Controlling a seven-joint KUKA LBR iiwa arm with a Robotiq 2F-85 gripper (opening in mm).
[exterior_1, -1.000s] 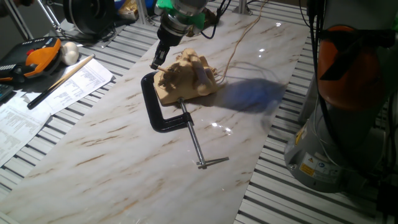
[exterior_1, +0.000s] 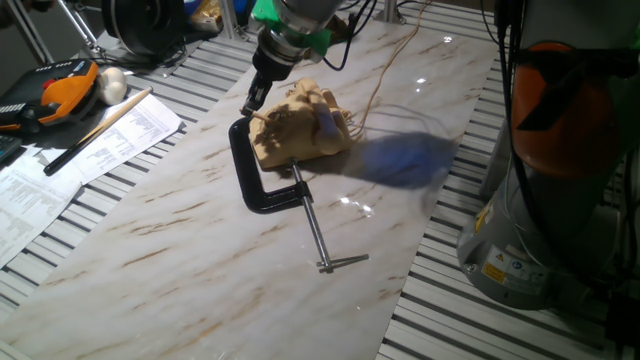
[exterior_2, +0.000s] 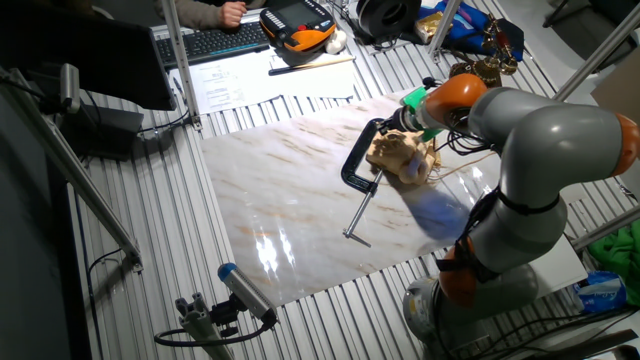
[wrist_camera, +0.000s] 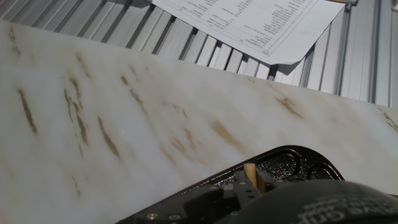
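Note:
A tan, lumpy carved block (exterior_1: 290, 130) sits toward the back of the marble-patterned board (exterior_1: 170, 265). The black C-clamp (exterior_1: 243, 175) is fastened around its near-left side, and its silver screw and cross handle point toward the front. From above, my gripper (exterior_1: 250, 108) comes down at the block's left edge, close by the clamp's upper corner. In the wrist view a short tan peg (wrist_camera: 250, 174) stands up at the dark fingers, in front of the clamp's black frame (wrist_camera: 289, 158). Whether the fingers are closed on that peg cannot be made out.
Papers (exterior_1: 130, 130) with a dark-tipped stick lie left of the board, beside an orange-and-black device (exterior_1: 50, 95). A thin cable runs back from the block. The front of the board is clear. My arm's base (exterior_1: 510, 260) stands at the right.
My gripper has come slightly lower over the block's left edge. The clamp's upper corner and the block appear shifted very slightly; the surroundings look the same.

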